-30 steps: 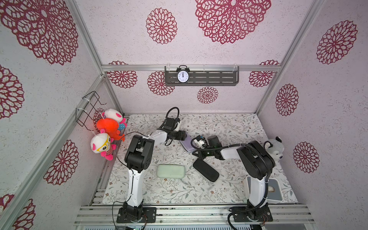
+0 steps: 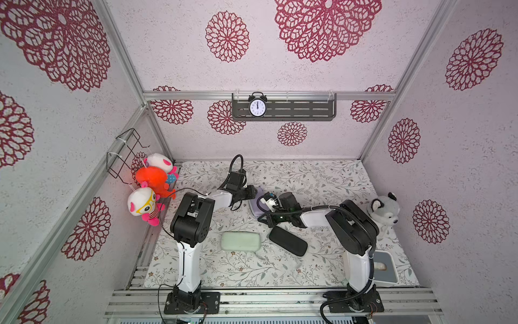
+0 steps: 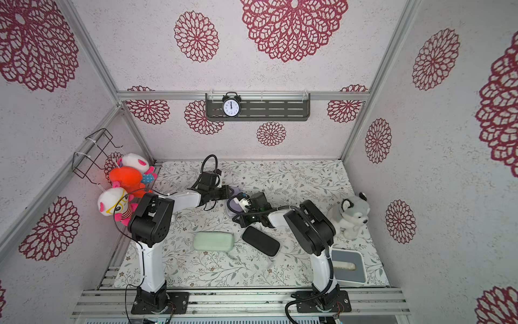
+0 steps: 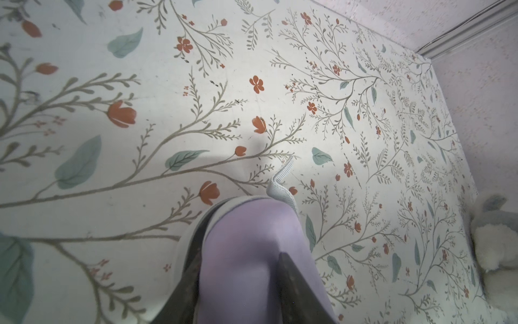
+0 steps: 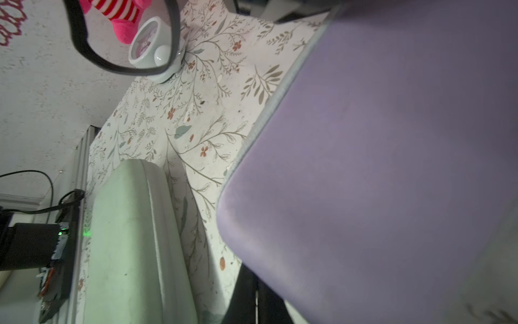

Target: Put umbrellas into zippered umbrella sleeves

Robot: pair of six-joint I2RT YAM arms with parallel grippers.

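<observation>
A lavender zippered sleeve [image 5: 356, 162] lies mid-table, largely hidden by both grippers in the top views. In the left wrist view my left gripper is shut on the sleeve's end [image 4: 242, 237], beside a pale zipper pull [image 4: 280, 183]. My right gripper is shut at the sleeve's near corner; I see nothing clearly between its fingers. A mint case [image 2: 240, 241] and a black case [image 2: 287, 240] lie in front of the grippers.
Plush toys [image 2: 151, 189] sit along the left side, a husky plush [image 3: 350, 213] at the right. A grey bin [image 3: 348, 272] stands at the front right. The back of the table [image 2: 313, 172] is clear.
Both grippers and the lavender sleeve have shifted left over the last second. The black case has shifted slightly to the left.
</observation>
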